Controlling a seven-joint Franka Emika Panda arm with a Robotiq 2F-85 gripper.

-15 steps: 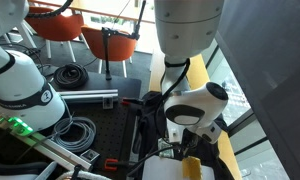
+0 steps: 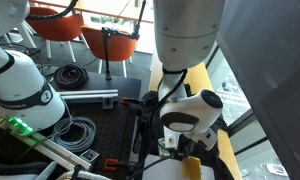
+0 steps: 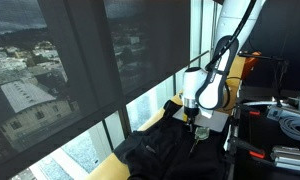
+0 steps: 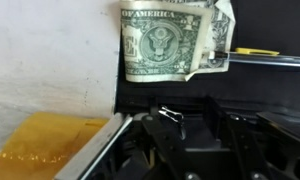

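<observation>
Dollar bills [image 4: 162, 42] lie folded and overlapping on a dark cloth at the top of the wrist view. Beside them, to the right, a slim silver pen [image 4: 275, 60] has one end against the bills. My gripper shows at the bottom edge of that view, its dark fingers apart, below the bills in the picture and not touching them. A small shiny piece shows near the fingers; what it is I cannot tell. In exterior view 1 the gripper is low, near a white surface with a yellow patch [image 2: 193, 168], and its fingertips are mostly hidden.
A pale board [image 4: 50, 45] borders the dark cloth on the left in the wrist view, with a yellow-orange piece [image 4: 45, 145] below it. Black cloth [image 3: 155, 150] is spread across the table in exterior view 2. Coiled cables [image 2: 75, 133] lie near the robot's base.
Over the last second the arm's wrist has shifted slightly down and to the left in exterior view 1. The yellow patch and the surroundings look unmoved.
</observation>
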